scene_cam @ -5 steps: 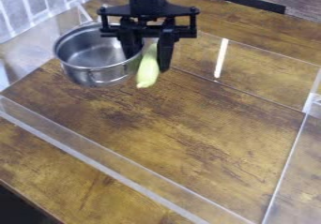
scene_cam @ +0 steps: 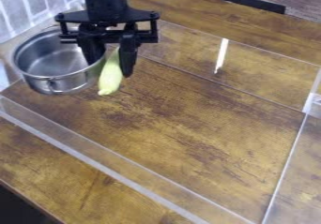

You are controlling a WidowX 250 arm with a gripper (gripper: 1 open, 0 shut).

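My black gripper (scene_cam: 107, 42) hangs at the upper left of the camera view, shut on a pale yellow-green elongated object (scene_cam: 112, 74) that points downward from between its fingers. A steel pot (scene_cam: 51, 73) is at the left, partly behind the gripper. Whether the pot rests on the table or is held cannot be told.
A wooden table (scene_cam: 189, 143) with clear plastic edges fills most of the view, largely bare. A small white upright strip (scene_cam: 222, 55) stands at the back right. A white railing-like panel lies at the far left.
The gripper, the pale object and the pot have all moved left and slightly down over the last second.
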